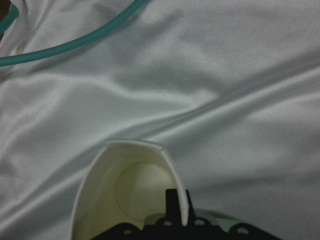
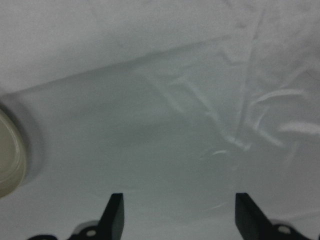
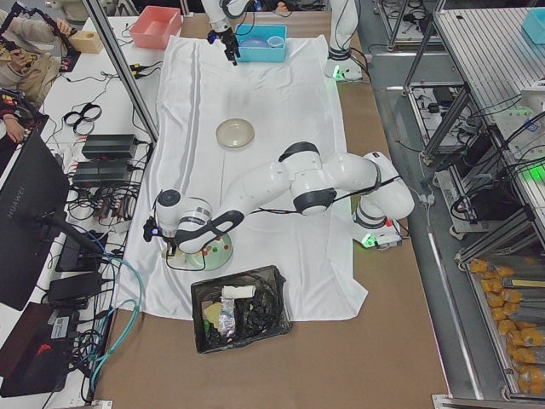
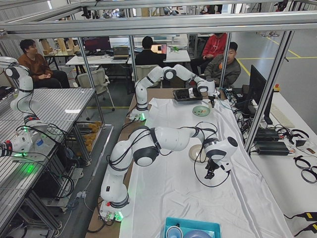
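A cream paper cup point(image 1: 125, 190) is pinched out of round at its wall by my left gripper, low over the cloth. In the camera left view the left gripper point(image 3: 170, 243) is at the left side of a green plate point(image 3: 213, 254) with small coloured spots, partly hiding it. My right gripper is open and empty above the cloth, with a beige plate point(image 2: 7, 155) at its left edge of view.
A bin lined with black plastic point(image 3: 278, 319) stands at the near edge, holding assorted rubbish. A blue tub point(image 3: 262, 54) with dishes sits at the far end. A teal hose point(image 1: 80, 41) runs along the side. The middle cloth is mostly clear.
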